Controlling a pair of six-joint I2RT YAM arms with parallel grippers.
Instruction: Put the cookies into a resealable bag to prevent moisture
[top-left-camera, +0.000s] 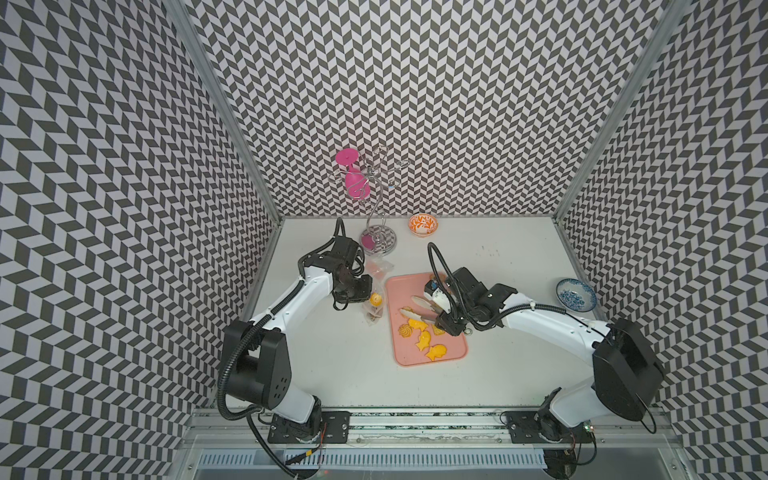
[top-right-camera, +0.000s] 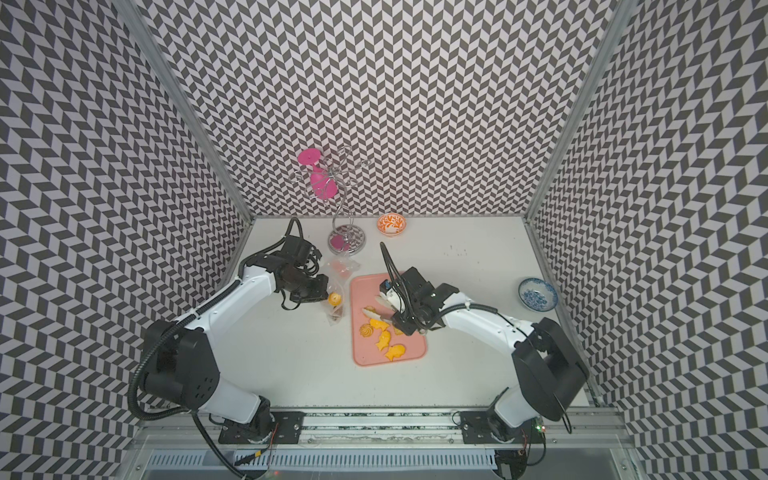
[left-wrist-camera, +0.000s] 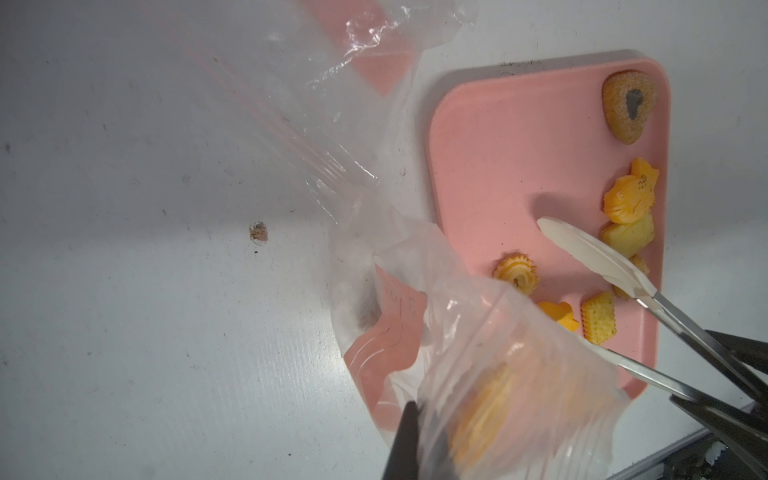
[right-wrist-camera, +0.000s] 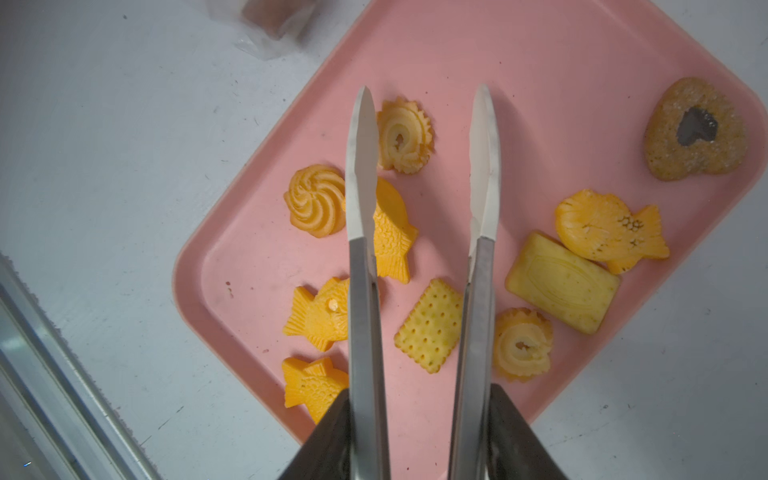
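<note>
A clear resealable bag (left-wrist-camera: 456, 320) hangs with its mouth at my left gripper, which is shut on the thin film near the rim. One orange cookie shows through the plastic. On the pink tray (right-wrist-camera: 448, 48) lie several cookies, among them a swirl cookie (right-wrist-camera: 317, 200), a yellow square cracker (right-wrist-camera: 429, 324), a fish cookie (right-wrist-camera: 612, 228) and a heart cookie (right-wrist-camera: 694, 129). My right gripper is open above the tray, with white-tipped metal tongs (right-wrist-camera: 475, 320) along its fingers. The tong tips stand apart, nothing gripped between them; a ring-shaped cookie lies below the left tip.
Behind the bag stands a wire rack (top-left-camera: 378, 239) with pink cups. An orange patterned bowl (top-left-camera: 423, 225) sits at the back, and a blue patterned bowl (top-left-camera: 576, 295) at the far right. The table in front of the tray is clear.
</note>
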